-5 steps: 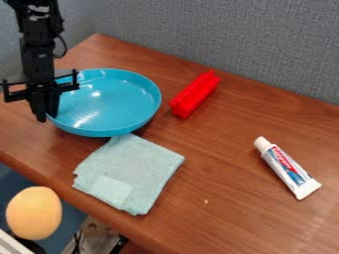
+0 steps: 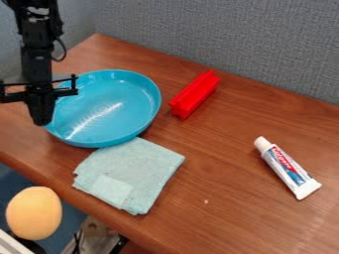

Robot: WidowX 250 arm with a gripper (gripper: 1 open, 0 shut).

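My black gripper (image 2: 43, 111) is lowered at the left side of the blue plate (image 2: 113, 109), its fingertips at the near-left rim. It looks shut; whether any of the rim is between the fingers is unclear. The plate lies flat on the wooden table.
A folded pale cloth (image 2: 130, 171) lies in front of the plate. A red object (image 2: 195, 94) is to its right, a toothpaste tube (image 2: 286, 169) farther right. An orange egg-shaped object (image 2: 34, 213) is at the lower left, near the table's edge. The table's middle is clear.
The gripper stood more spread over the plate's left rim about a second ago; now its fingers are together, slightly farther left. The other objects look unmoved.
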